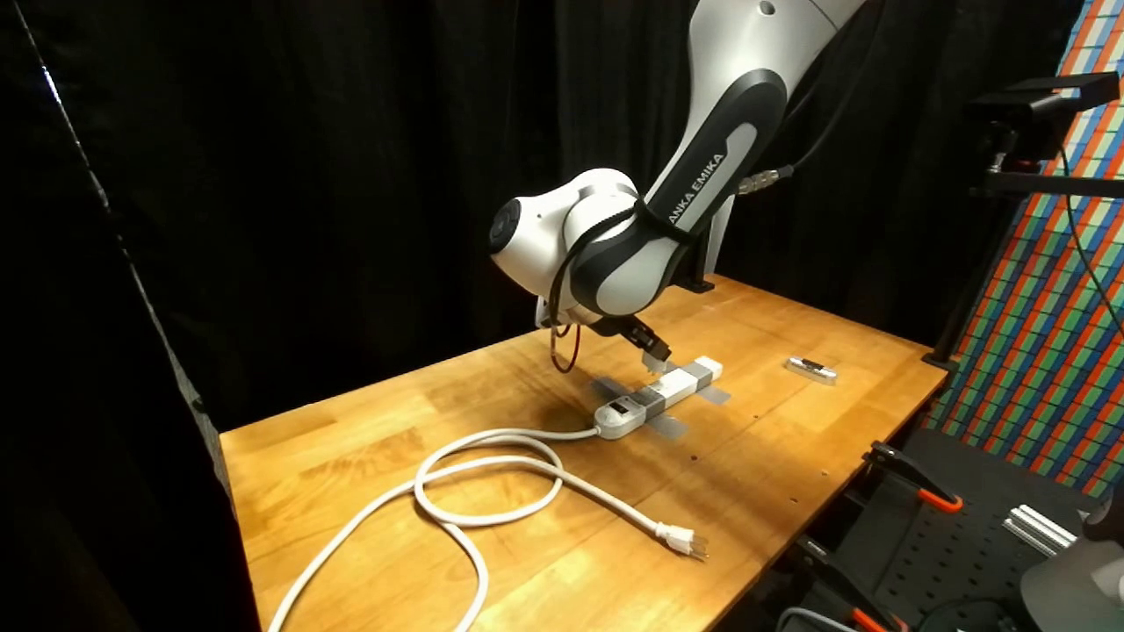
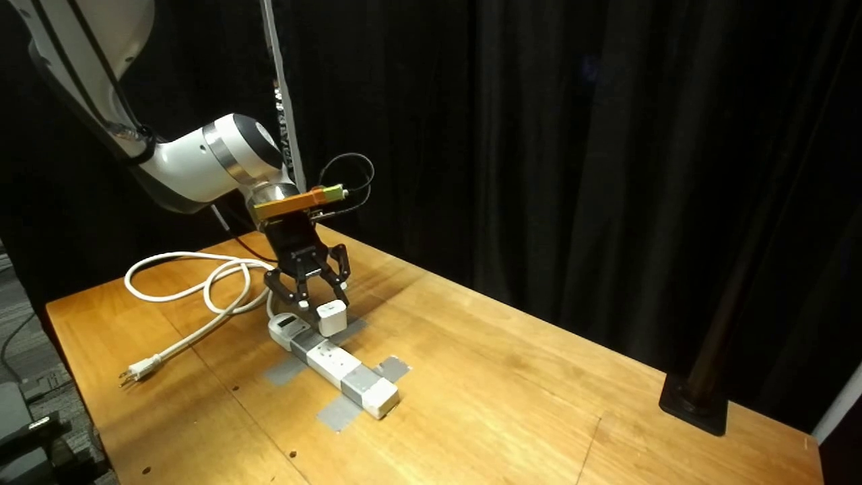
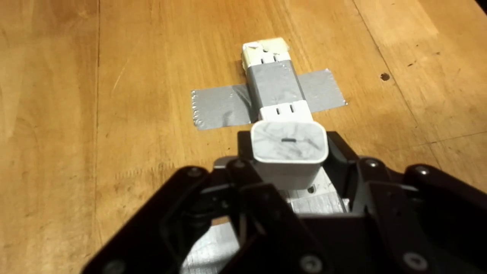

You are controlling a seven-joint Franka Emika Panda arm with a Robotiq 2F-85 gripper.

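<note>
A small white charger block (image 3: 289, 143) is pinched between the black fingers of my gripper, its face with a slot turned toward the wrist camera. Beneath it runs a white power strip (image 2: 329, 360), held to the table with grey tape. In exterior view 2 the charger (image 2: 331, 318) hangs beside and above the strip's middle; from exterior view 1 the gripper (image 1: 655, 364) appears just over the strip (image 1: 674, 388). Whether the charger's underside touches the strip cannot be told, since its prongs are hidden.
The strip's white cord (image 1: 495, 463) loops over the table, ending in a loose plug (image 1: 681, 539) near the front edge. A small silver-grey object (image 1: 810, 369) lies to the right. Bare wood (image 2: 566, 388) stretches beyond the strip's end.
</note>
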